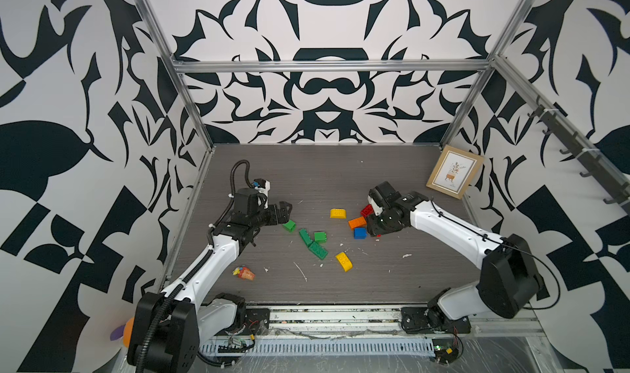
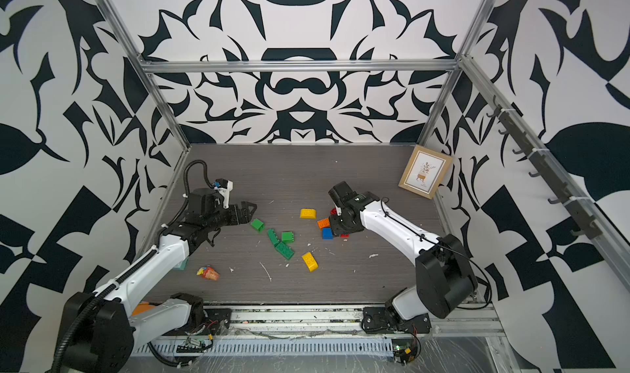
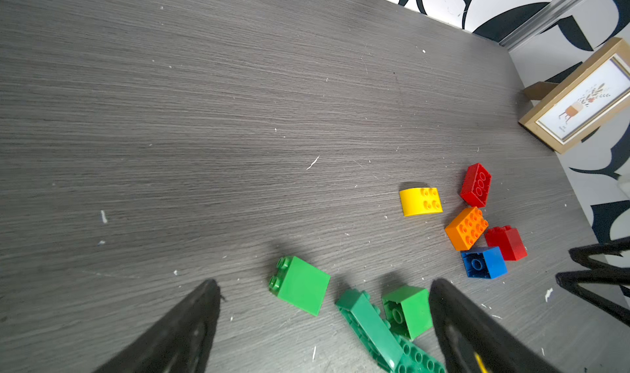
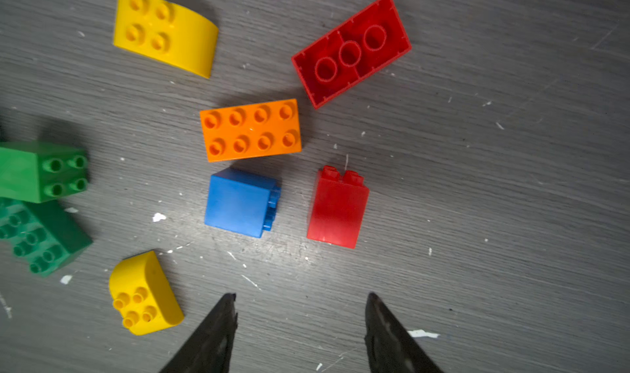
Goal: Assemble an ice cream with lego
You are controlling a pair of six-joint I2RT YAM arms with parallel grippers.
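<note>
My left gripper hangs open above the table's left side, nothing between its fingers; a green brick (image 3: 303,285) lies below and ahead of it. My right gripper is over the right group, its fingers apart and empty. Ahead of those fingers in the right wrist view lie a red brick (image 4: 338,208) and a blue brick (image 4: 241,202), both on their sides. Behind them are an orange brick (image 4: 251,130), studs up, and a long red brick (image 4: 351,51), hollow side up. Two curved yellow bricks, one far (image 4: 165,30) and one near (image 4: 145,294), lie apart.
More green bricks, including a dark green one (image 1: 318,250), lie mid-table. A small ice-cream-like item (image 1: 243,273) is near the left front. A picture frame (image 1: 454,171) leans at the back right. The table's back and right front are mostly clear.
</note>
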